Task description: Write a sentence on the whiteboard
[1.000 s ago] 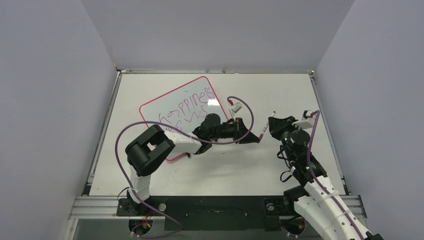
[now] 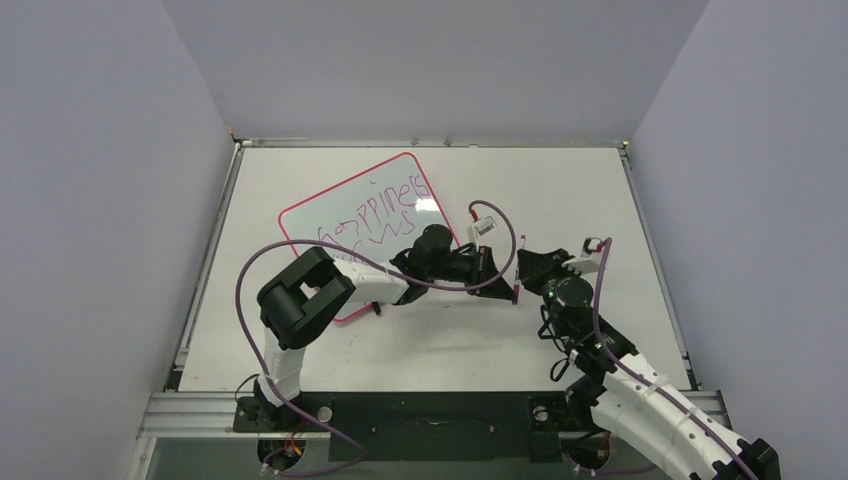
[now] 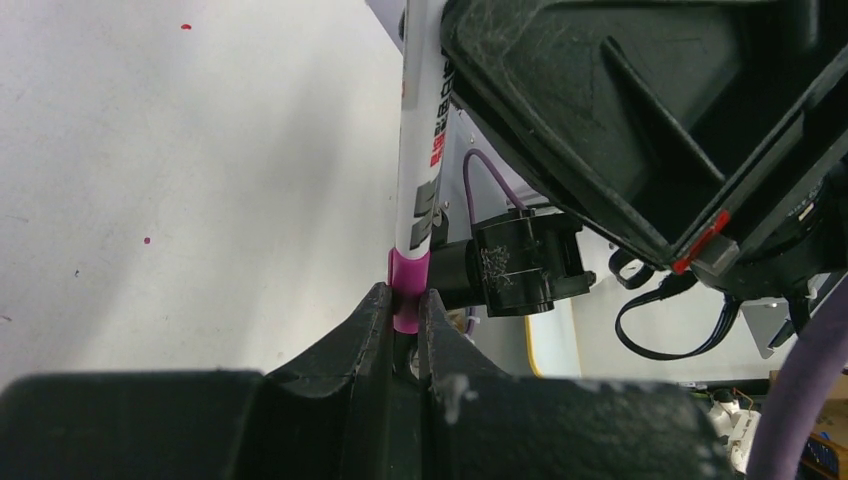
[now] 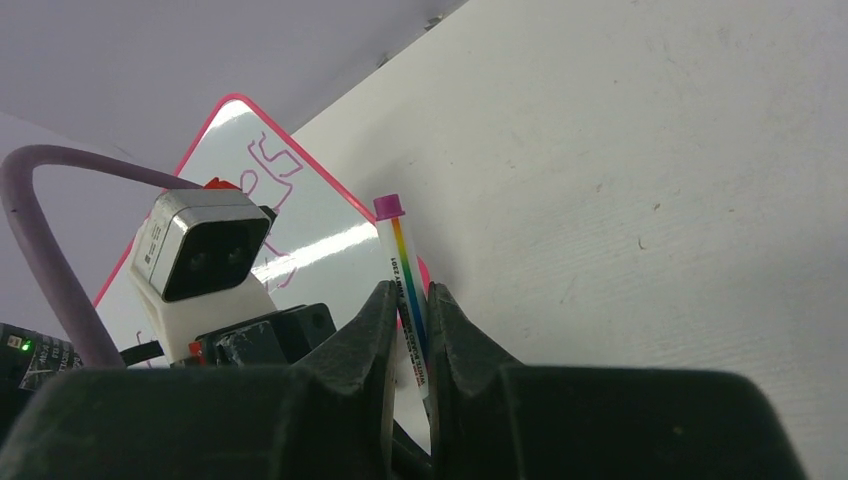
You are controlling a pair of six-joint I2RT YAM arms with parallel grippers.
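Note:
The whiteboard [image 2: 345, 205], edged in pink, lies tilted on the table with pink handwriting [image 2: 378, 208]. Its upper line looks like "happiness"; a lower line is partly covered by my left arm. Right of the board, a slim white marker [image 4: 400, 262] with magenta ends stands between both grippers. My left gripper is shut on its magenta cap [image 3: 408, 275] at the near end. My right gripper is shut around the white body, and the other magenta end [image 4: 388, 206] sticks out beyond its fingers.
The white table [image 2: 560, 185] is bare behind the grippers and in front of them. Purple cables [image 2: 250, 300] loop along both arms. Grey walls [image 2: 740, 200] close in the sides and back. The left wrist camera [image 4: 205, 245] sits close to the right gripper.
My right gripper has moved left and slightly nearer, closing in on the left one. The marker has swung from a slant to almost upright in the top view. My left gripper has barely shifted.

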